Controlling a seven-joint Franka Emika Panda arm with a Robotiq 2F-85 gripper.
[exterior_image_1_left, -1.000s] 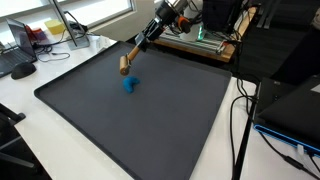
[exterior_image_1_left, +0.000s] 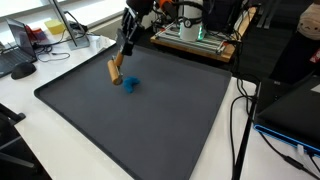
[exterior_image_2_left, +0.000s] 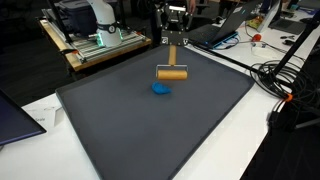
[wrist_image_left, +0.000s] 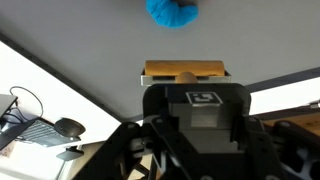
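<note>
A wooden roller (exterior_image_2_left: 172, 73) with a metal frame and a wooden handle (exterior_image_2_left: 172, 53) hangs from my gripper (exterior_image_1_left: 124, 47) above the dark grey board. The gripper is shut on the handle. In the wrist view the roller (wrist_image_left: 185, 68) shows just beyond the gripper's black body, which hides the fingers and most of the handle. A crumpled blue object (exterior_image_1_left: 129, 84) lies on the board beside the roller, apart from it. In the wrist view this blue object (wrist_image_left: 172, 12) sits at the top edge.
The board (exterior_image_1_left: 140, 125) is otherwise bare, with wide free room toward its near side. A laptop (exterior_image_1_left: 22, 38) and a dark rounded object (exterior_image_1_left: 17, 65) stand at the back left. Black cables (exterior_image_2_left: 272, 75) run along one side of the board. A wooden-edged shelf (exterior_image_1_left: 190, 42) stands behind.
Still holding the roller, my gripper has moved left in exterior view 1. The roller has shifted left and slightly down in the picture. The blue object lies where it was.
</note>
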